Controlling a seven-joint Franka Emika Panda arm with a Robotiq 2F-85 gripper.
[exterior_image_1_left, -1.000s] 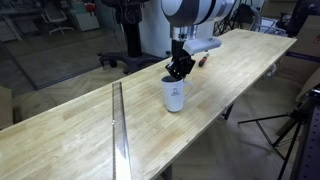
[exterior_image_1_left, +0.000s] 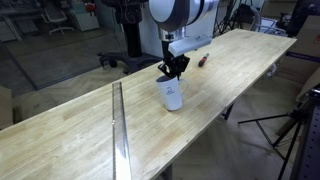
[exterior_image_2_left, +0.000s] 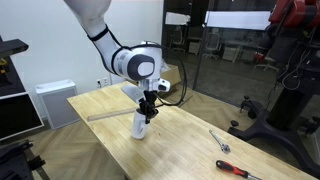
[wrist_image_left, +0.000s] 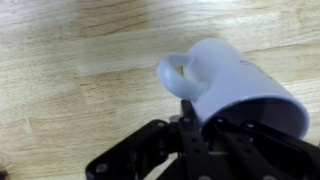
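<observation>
A white mug (exterior_image_1_left: 171, 95) is at the near part of the wooden table in exterior view 1, its mouth up and its body leaning slightly. My gripper (exterior_image_1_left: 178, 73) is shut on the mug's rim from above. In the wrist view the mug (wrist_image_left: 222, 72) lies across the right half, with its handle (wrist_image_left: 170, 74) to the left and its dark mouth towards the camera. The fingertips meet the rim near the handle side. Exterior view 2 shows the same mug (exterior_image_2_left: 139, 125) beneath the arm. Whether its base touches the table cannot be told.
A long metal strip (exterior_image_1_left: 120, 135) lies on the table to the mug's left. In exterior view 2 a wrench (exterior_image_2_left: 219, 140) and a red-handled screwdriver (exterior_image_2_left: 232, 168) lie well to the right. Bare wood surrounds the mug.
The mug and gripper have shifted slightly left in exterior view 1, and the mug leans a little more. The grip on the rim looks the same.
</observation>
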